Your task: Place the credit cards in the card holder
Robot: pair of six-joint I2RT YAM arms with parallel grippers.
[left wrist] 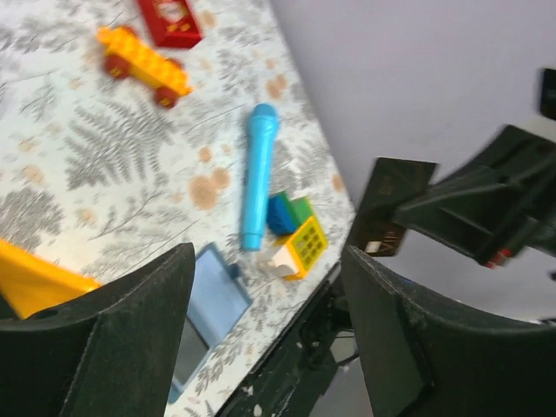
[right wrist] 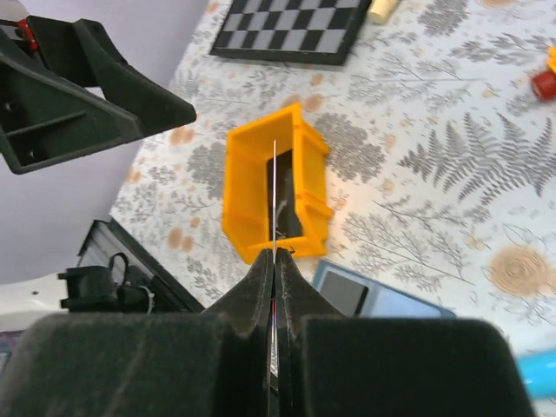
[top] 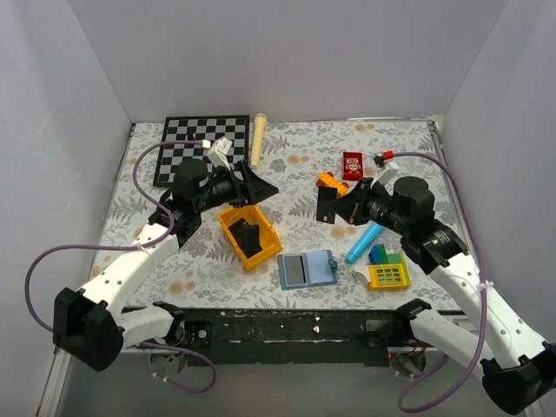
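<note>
A dark credit card [top: 326,206] is held up above the table, my right gripper [top: 349,215] shut on its edge. In the right wrist view the card [right wrist: 274,187] appears edge-on, a thin upright line rising from the closed fingertips. My left gripper is open, its fingers apart with nothing between them. The card holder [top: 309,270], grey-blue with a dark panel on its left half, lies flat near the table's front. In the orange box [top: 272,242] left of it rest more dark cards [top: 247,235].
Right of the holder lie a blue microphone-like cylinder [top: 364,242] and a yellow-green-blue block toy [top: 388,275]. Farther back are an orange toy car [top: 333,183], a red box [top: 352,165], a chessboard [top: 201,139] and a pale rod [top: 258,143]. Patterned cloth is bare mid-table.
</note>
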